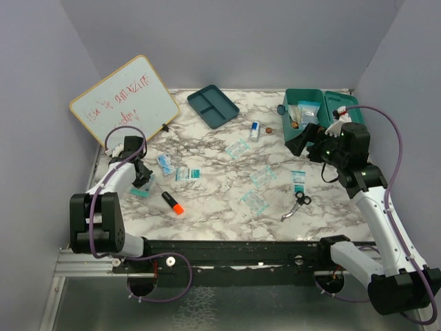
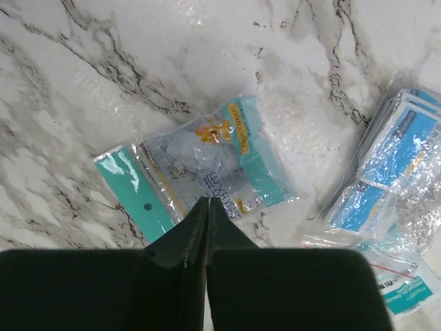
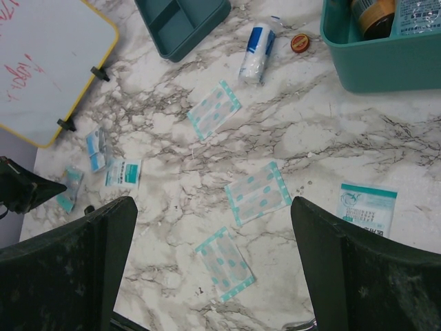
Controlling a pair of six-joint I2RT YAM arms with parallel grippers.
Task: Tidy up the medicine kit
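Observation:
My left gripper (image 1: 141, 178) is shut, its tips (image 2: 210, 207) over a clear packet with teal bands (image 2: 207, 158) at the left of the table, with nothing seen held. Blue packets (image 2: 406, 152) lie beside it, near a white-and-teal packet (image 1: 187, 174). My right gripper (image 1: 303, 141) hangs open by the green kit box (image 3: 379, 69). Thin dotted sachets (image 3: 258, 193), another white-and-teal packet (image 1: 298, 181), scissors (image 1: 296, 207) and a white roll (image 1: 254, 131) lie across the table.
An orange-and-black marker (image 1: 172, 203) lies near the front left. A whiteboard (image 1: 124, 100) stands behind my left arm. An empty divided tray (image 1: 213, 107) is at the back. The middle table has free space between sachets.

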